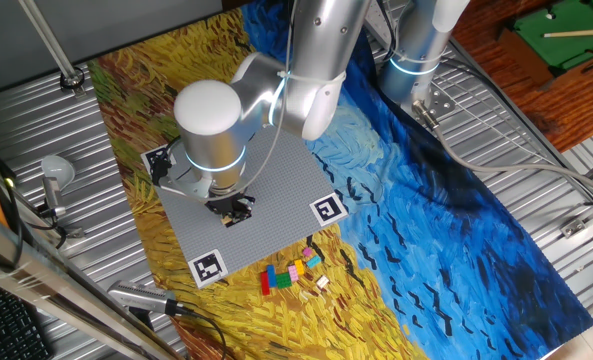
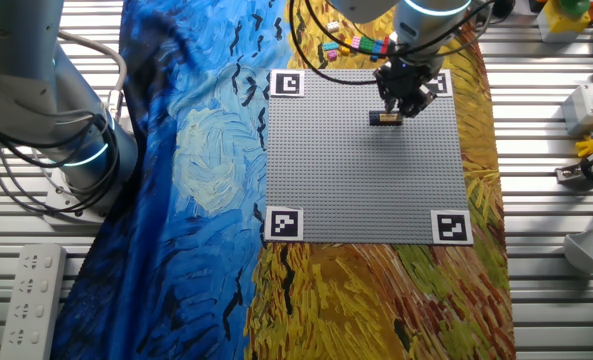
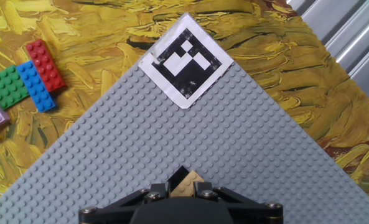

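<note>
In the wrist view, a tan brick [image 3: 188, 184] with a black piece [image 3: 179, 176] along its side shows at the lower edge, set diagonally to my fingers. My gripper is right at it, one fingertip toward each side, and its body hides the near part of the brick. Whether the fingers touch it does not show. Exterior view 2 has the dark brick with a tan strip [image 2: 384, 118] on the grey baseplate [image 2: 366, 190], just beside the gripper [image 2: 396, 108]. From exterior view 1, the gripper [image 1: 238, 216] is low over the plate.
Several coloured bricks lie off the plate on the painted cloth, among them a red one [image 3: 45, 65], a blue one [image 3: 36, 86] and a green one [image 3: 7, 86]. A white brick [image 1: 322, 282] lies near them. Most of the plate is bare.
</note>
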